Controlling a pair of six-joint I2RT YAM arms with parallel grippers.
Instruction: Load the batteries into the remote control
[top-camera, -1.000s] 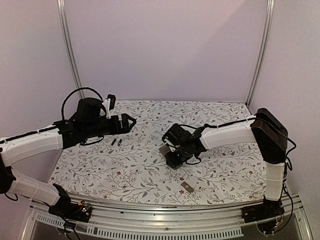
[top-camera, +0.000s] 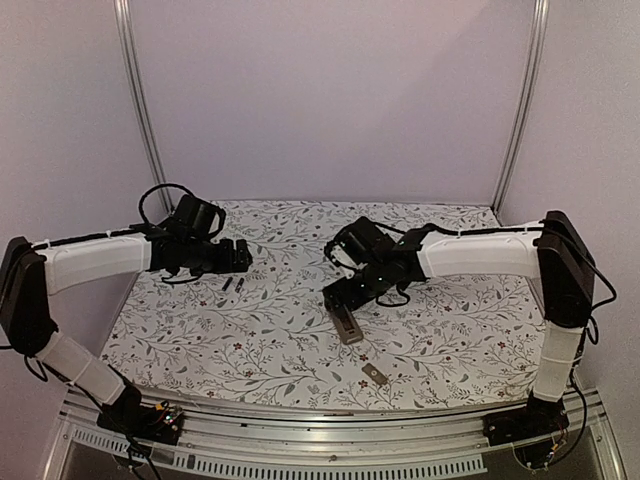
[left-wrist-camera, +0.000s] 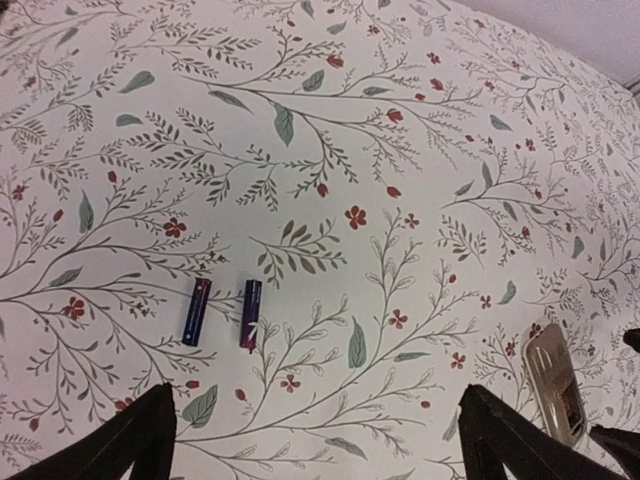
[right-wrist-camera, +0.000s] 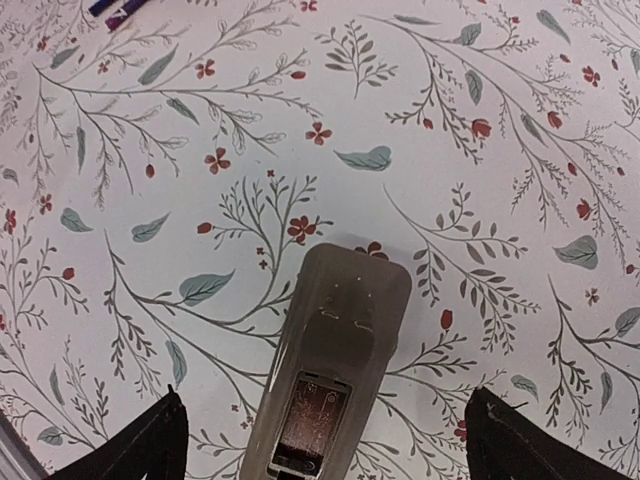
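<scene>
The grey remote (top-camera: 348, 330) lies on the patterned table with its battery compartment (right-wrist-camera: 312, 420) uncovered and empty-looking. My right gripper (top-camera: 338, 295) hangs above it, open, with nothing between its fingers in the right wrist view. Two thin batteries, a dark one (left-wrist-camera: 197, 312) and a purple one (left-wrist-camera: 251, 315), lie side by side to the left, below my left gripper (top-camera: 235, 256), which is open and empty. The small battery cover (top-camera: 374, 373) rests apart from the remote, toward the front edge.
The table's metal front edge (top-camera: 290, 420) runs below the cover. The back of the patterned tabletop (top-camera: 280, 230) is clear. Pale walls enclose the sides and back.
My right gripper has risen from the remote, uncovering more of it. My left gripper has shifted slightly back and left, above the batteries.
</scene>
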